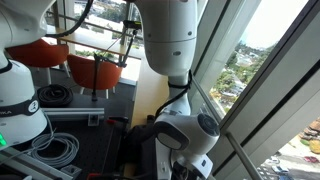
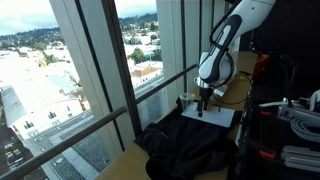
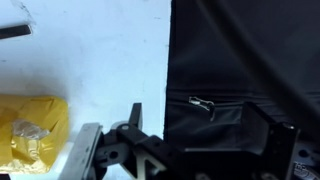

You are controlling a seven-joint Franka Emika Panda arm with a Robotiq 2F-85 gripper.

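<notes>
My gripper stands open, its two dark fingertips apart at the bottom of the wrist view with nothing between them. Below it lies black cloth (image 3: 215, 65) with a small silver zipper pull (image 3: 201, 103). To the left is a white surface (image 3: 110, 60). A yellow packet (image 3: 35, 125) with a clear, shiny patch rests on that surface at the left edge, left of the gripper. A dark, slim object (image 3: 14, 32) is cut off at the upper left. In exterior view 2 the gripper (image 2: 206, 104) hangs over the white sheet (image 2: 225, 116), behind the heaped black cloth (image 2: 175, 150).
A tall window with a metal rail (image 2: 95, 127) runs along one side of the table. Coiled pale cable (image 1: 55, 150) lies on the other side, beside the robot's base. A clear container (image 2: 186, 101) stands near the sheet's window-side edge.
</notes>
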